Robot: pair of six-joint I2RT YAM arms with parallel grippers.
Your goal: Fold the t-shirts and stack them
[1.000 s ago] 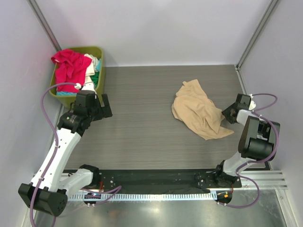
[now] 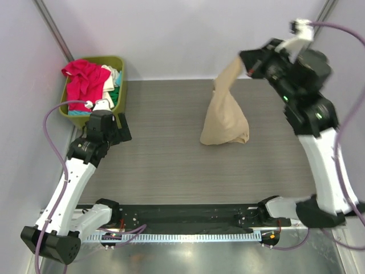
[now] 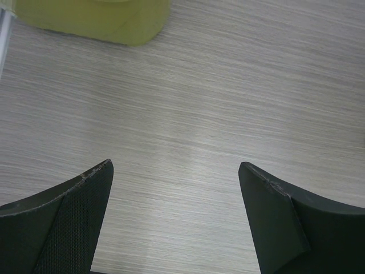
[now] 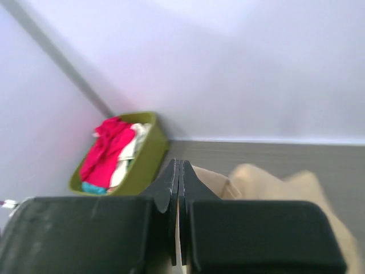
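Observation:
A tan t-shirt [image 2: 223, 120] hangs from my right gripper [image 2: 248, 67], which is raised high, with its lower part bunched at the table's middle right. In the right wrist view that gripper is shut on the tan cloth [image 4: 291, 200], which shows behind and below the fingers. My left gripper [image 2: 120, 128] hangs over the table beside the bin, open and empty; its fingertips [image 3: 94, 188] show over bare table in the left wrist view.
A green bin [image 2: 120, 65] of red, white, teal and green shirts stands at the back left. The table [image 2: 159, 148] is bare across its left and middle. Walls border the back and sides.
My right arm has swung up from the table's right side, lifting the tan t-shirt, which lay crumpled and now hangs gathered, shifted leftward. The left arm stays nearly still.

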